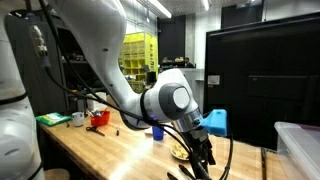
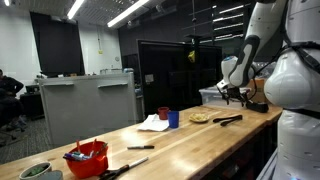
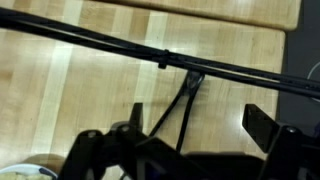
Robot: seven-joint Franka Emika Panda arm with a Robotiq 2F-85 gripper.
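Observation:
In the wrist view a slim black tong-like utensil [image 3: 187, 100] lies on the wooden table between my open gripper fingers, one finger [image 3: 128, 130] to its left and the other to its right. Nothing is held. Black cables [image 3: 100, 42] cross the view above the utensil's end. Seen from exterior view 2, my gripper [image 2: 238, 99] hangs at the right side of the table, above a dark utensil [image 2: 229, 120]. In exterior view 1 the arm hides much of the gripper; dark utensils [image 1: 187, 172] show below it.
A yellow plate [image 2: 200, 117] and a blue cup [image 2: 173, 119] stand nearby. Farther off are a white cloth [image 2: 153, 123], a red basket [image 2: 86, 160] and dark-handled tools [image 2: 122, 170]. A clear plastic bin [image 1: 300, 145] sits at the right. The table's middle is open.

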